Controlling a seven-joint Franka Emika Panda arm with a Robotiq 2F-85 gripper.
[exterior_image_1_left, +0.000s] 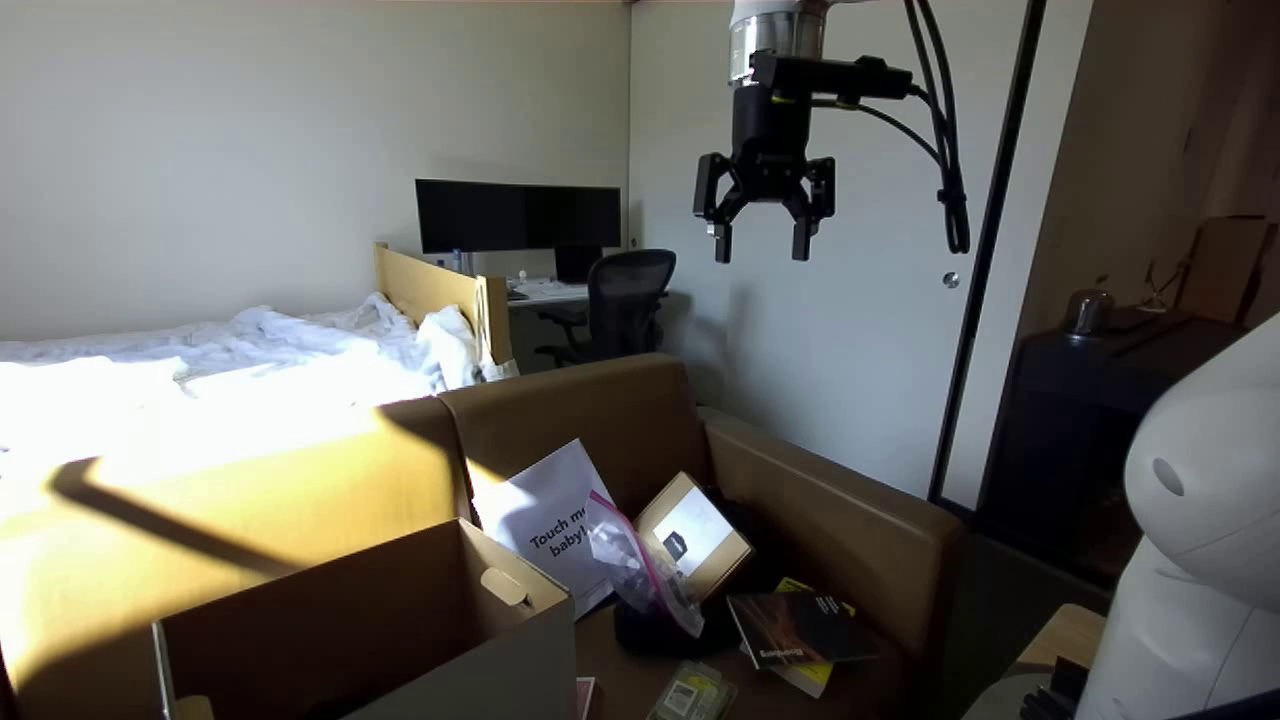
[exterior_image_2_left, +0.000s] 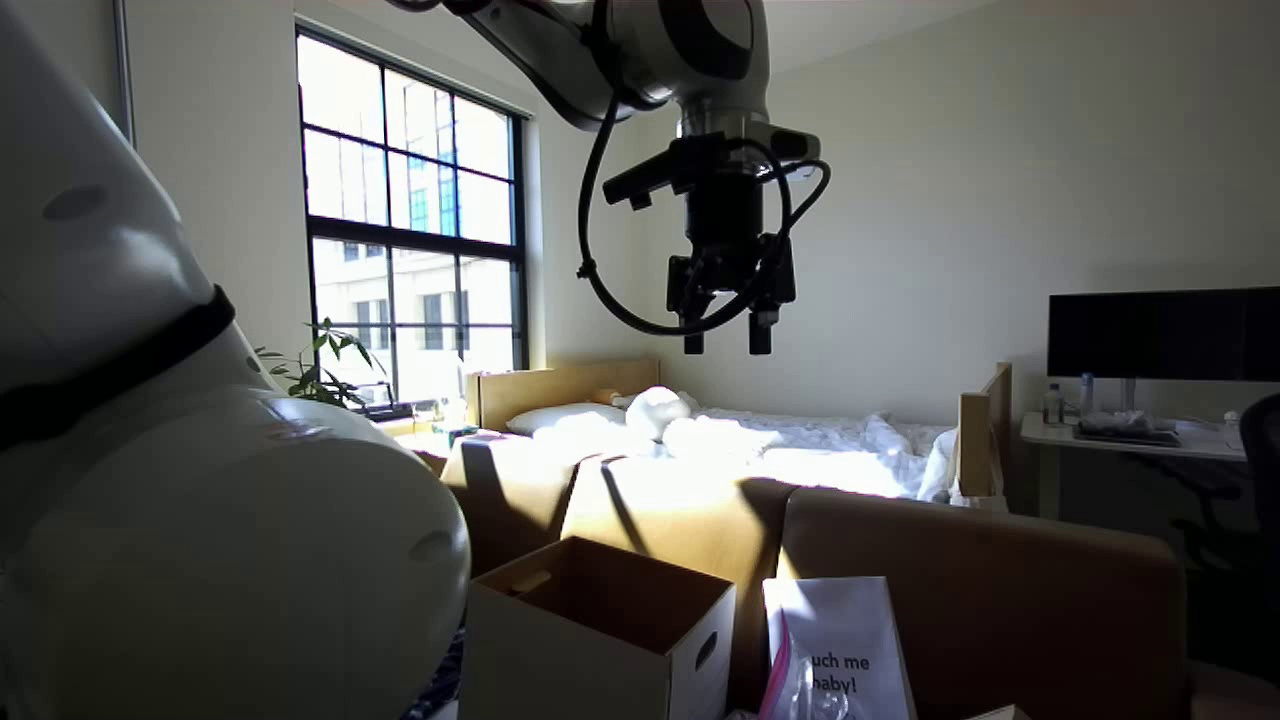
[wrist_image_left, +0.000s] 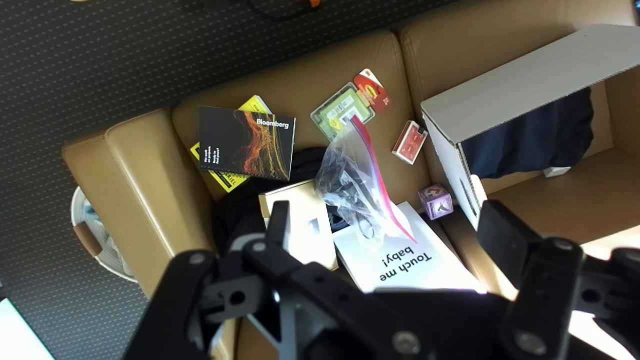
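High above the sofa hangs my gripper, its fingers wide apart and only air between them. In the second exterior view the same gripper is seen against the wall and bed. Below it, the wrist view shows a clear zip bag with a pink seal, a white "Touch me baby!" sheet, and a small box with a white face. A dark Bloomberg notebook lies over a yellow book. A green-labelled package, a red card box and a purple cube lie nearby.
An open cardboard box stands on the sofa with dark cloth inside. The sofa's armrest and backrest rise around the objects. Around the raised gripper the air is clear.
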